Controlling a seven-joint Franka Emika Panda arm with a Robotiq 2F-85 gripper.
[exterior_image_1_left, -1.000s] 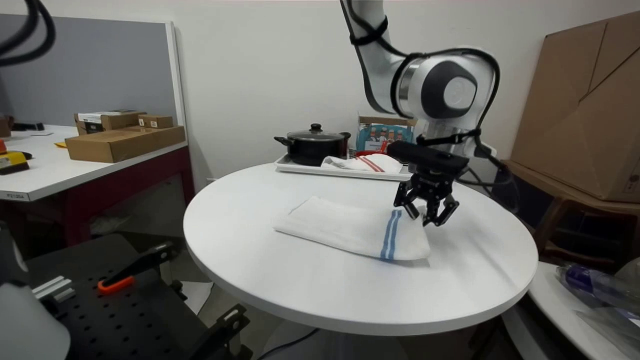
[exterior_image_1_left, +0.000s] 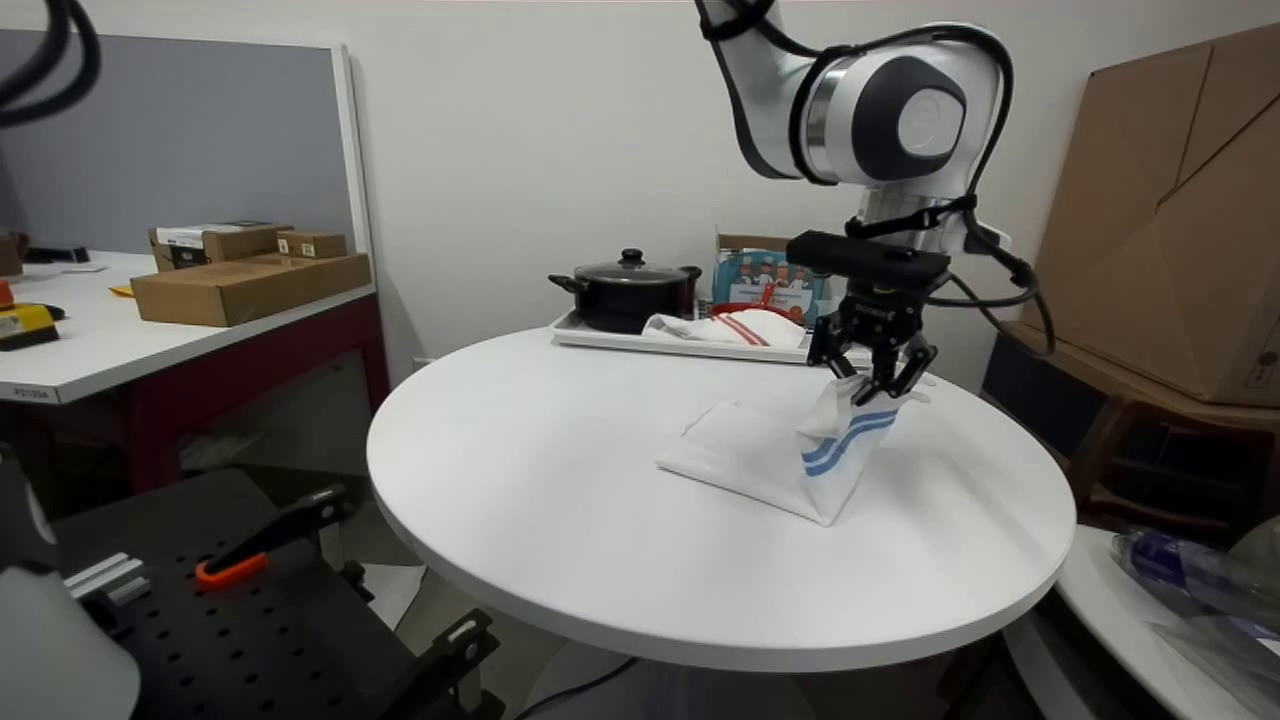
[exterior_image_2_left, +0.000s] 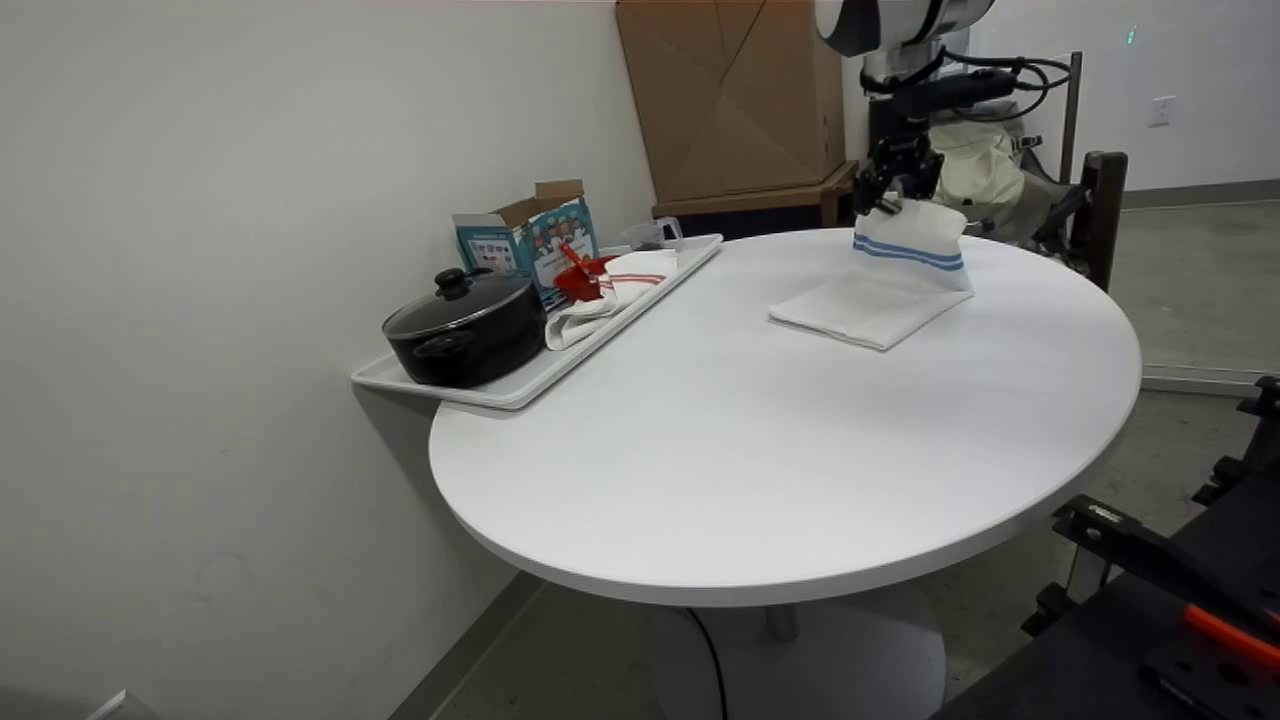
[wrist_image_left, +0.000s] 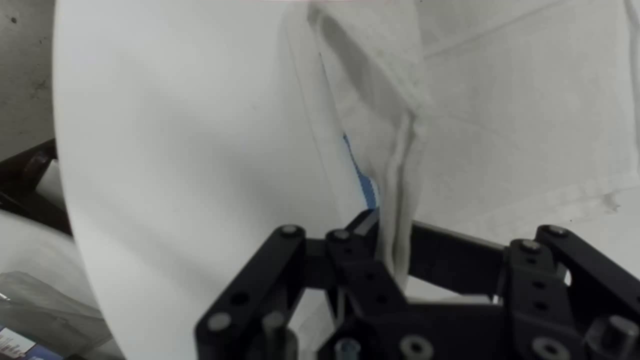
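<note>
A white towel with blue stripes (exterior_image_1_left: 774, 462) rests partly on the round white table, and its striped end is lifted. My gripper (exterior_image_1_left: 882, 382) is above the table's right side, shut on the towel's raised edge. In exterior view 2 the lifted end hangs below the gripper (exterior_image_2_left: 890, 206) like an upright sheet, while the other part of the towel (exterior_image_2_left: 858, 310) lies flat. The wrist view shows a fold of the towel (wrist_image_left: 399, 210) running down between the black fingers. Its lowest gripped part is hidden by them.
At the table's back edge a white tray (exterior_image_1_left: 672, 348) carries a black lidded pot (exterior_image_1_left: 630, 292), a red-striped towel (exterior_image_1_left: 738, 326) and a blue box (exterior_image_2_left: 558, 240). A large cardboard box (exterior_image_1_left: 1182, 228) stands beyond the right. The table's left and front (exterior_image_1_left: 540, 504) are clear.
My gripper has risen and shifted slightly right, raising the towel's striped end off the table. The flat part has slid to the right along with it.
</note>
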